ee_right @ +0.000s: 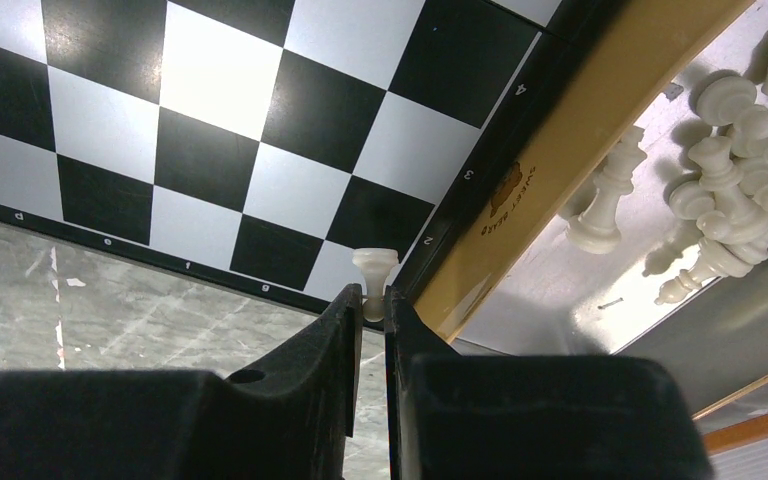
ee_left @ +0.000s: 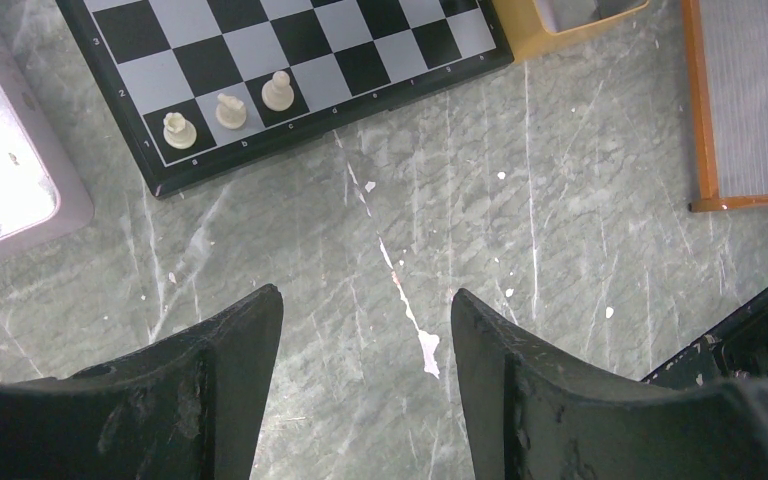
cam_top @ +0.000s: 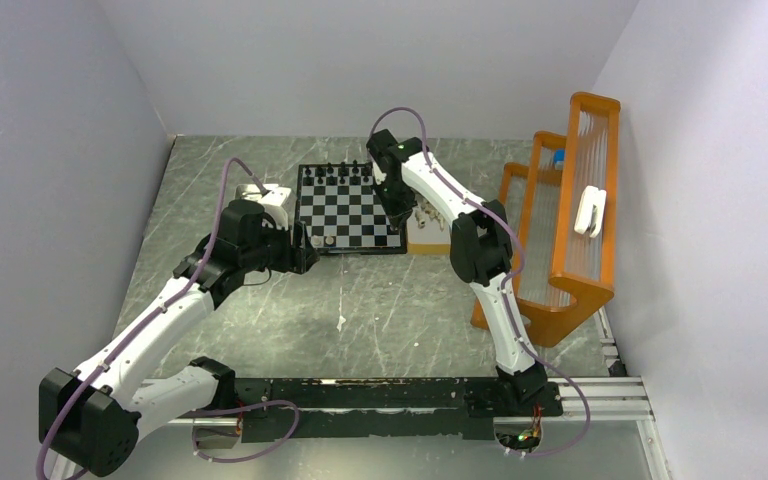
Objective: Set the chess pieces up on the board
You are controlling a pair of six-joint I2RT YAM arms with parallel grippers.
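Note:
The chessboard [cam_top: 350, 213] lies at the back of the table, with dark pieces [cam_top: 342, 181] lined up along its far edge. On its near left corner stand three white pieces, among them a rook [ee_left: 179, 131], a knight [ee_left: 230, 112] and a bishop [ee_left: 278, 92]. My right gripper is shut on a white piece [ee_right: 375, 262], its flared end pointing away, over the near right corner square. My left gripper is part open above bare table in front of the board, with nothing between its fingers.
A yellowish box [cam_top: 428, 247] adjoins the board's right edge, holding several loose white pieces [ee_right: 725, 205]. A light bin [ee_left: 26, 150] stands left of the board. Orange wooden racks [cam_top: 587, 287] fill the right side. The table's front is clear.

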